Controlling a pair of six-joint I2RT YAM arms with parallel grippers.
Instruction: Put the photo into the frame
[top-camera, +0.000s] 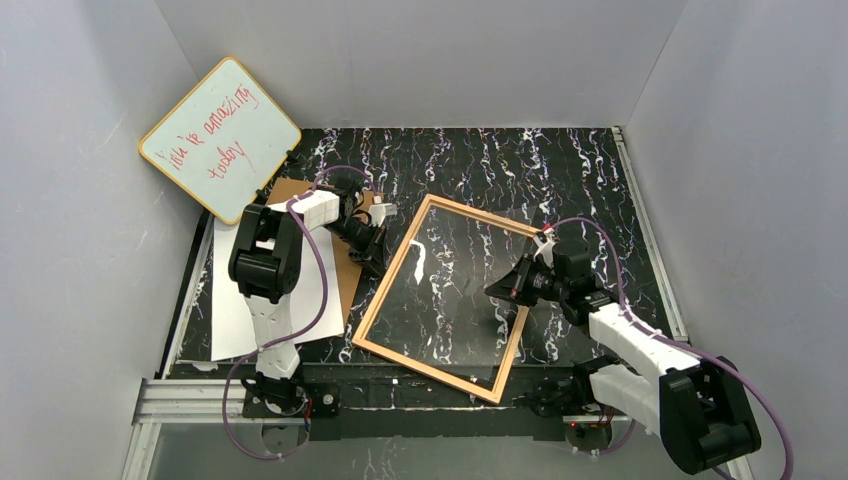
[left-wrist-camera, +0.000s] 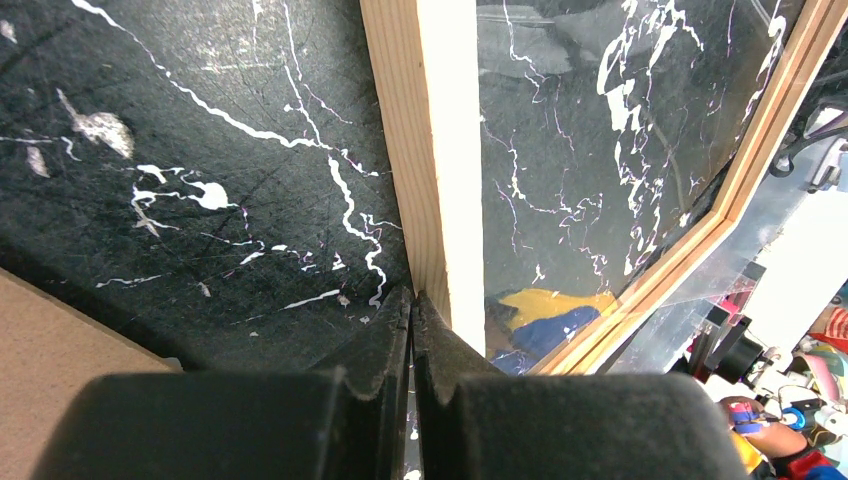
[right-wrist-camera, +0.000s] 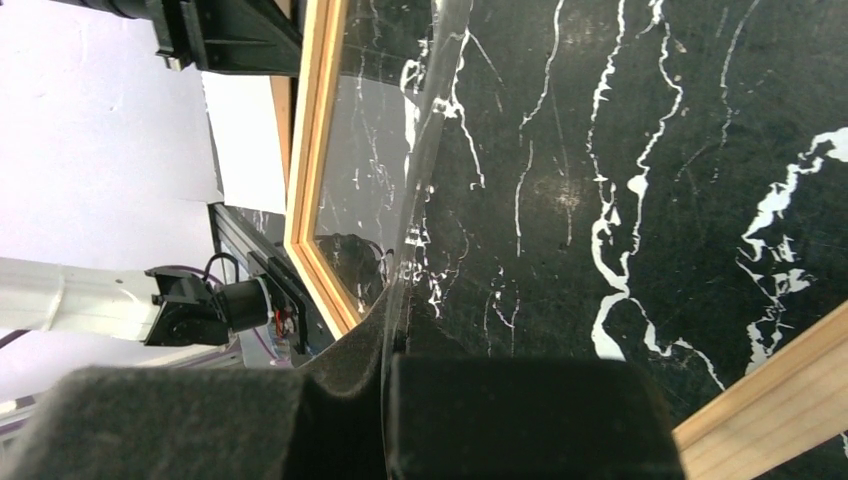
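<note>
The light wooden frame (top-camera: 426, 372) lies tilted on the black marbled table, its middle showing dark stone. My left gripper is shut, with nothing showing between its fingers; its tips are against the outer side of the frame's left bar (left-wrist-camera: 428, 150). Over the frame, near its right bar, my right gripper (top-camera: 491, 292) is shut on the edge of a clear sheet (right-wrist-camera: 425, 130). That sheet spans much of the frame opening; its exact outline is hard to make out. No printed picture shows; whether the white sheet (top-camera: 318, 315) at left is the photo I cannot tell.
A brown board (top-camera: 347, 272) lies under the white sheet, partly covered by my left arm. At the back left leans a whiteboard (top-camera: 220, 140) with red writing. Bare table shows behind the frame and on its right.
</note>
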